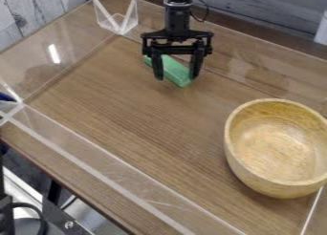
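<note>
The black gripper (177, 65) hangs over a green block (179, 75) in the upper middle of the camera view. Its fingers straddle the block, which lies slanted on the wooden table (128, 134). Part of the block is hidden behind the gripper. Whether the fingers touch it is unclear.
A large light wooden bowl (274, 148) stands at the right. A clear plastic object (118, 17) is at the back left. Dark cables lie at the lower left corner. The middle and left of the table are otherwise clear.
</note>
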